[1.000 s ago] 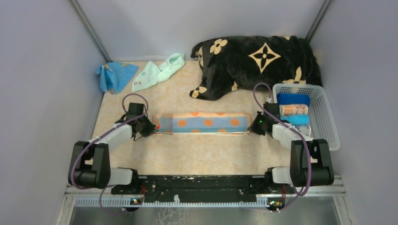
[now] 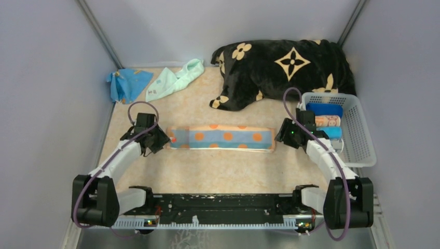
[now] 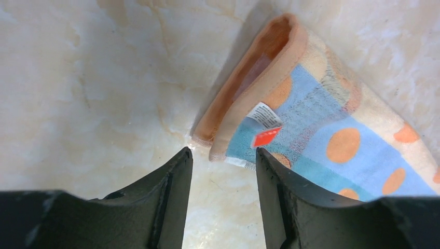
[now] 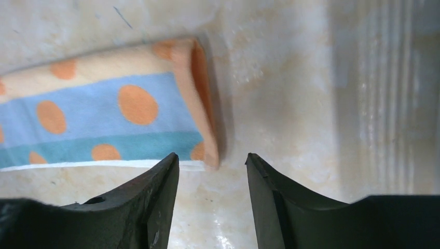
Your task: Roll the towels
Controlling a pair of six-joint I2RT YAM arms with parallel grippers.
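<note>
Folded into a long flat strip, the blue towel with orange dots [image 2: 215,138] lies across the middle of the table. My left gripper is part open at the towel's left end, nothing held between its fingers. In the left wrist view the towel's folded orange edge [image 3: 259,91] and a red-and-white tag [image 3: 266,136] show just beyond the fingertips. On the other side, my right gripper stands open, empty, by the towel's right end [image 4: 192,93]. The near corner of that end lies just beyond the gap between its fingers.
A light blue towel [image 2: 129,85] and a mint towel [image 2: 174,80] lie crumpled at the back left. A large black patterned cloth [image 2: 285,72] fills the back right. The white basket [image 2: 359,135] at right holds several rolled towels. The front of the table is clear.
Both grippers have opened at the towel's ends, and both arms have risen and shifted slightly toward the front. The towel has stayed nearly in place, settled flat.
</note>
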